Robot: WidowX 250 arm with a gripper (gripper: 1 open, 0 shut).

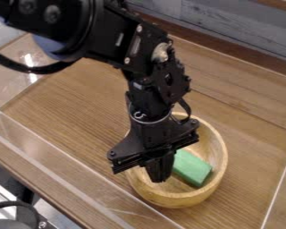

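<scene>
My black gripper (157,169) reaches down into a round cream bowl (210,186) on the wooden table, its fingertips low over the bowl's left part, shut with nothing visible between them. A green block (193,165) lies in the right part of the bowl, beside the fingers and partly hidden by the gripper.
The wooden table (74,116) is clear to the left and behind the bowl. A pale plank wall (229,36) runs along the back. Cables and metal parts show past the table's edge at the lower left.
</scene>
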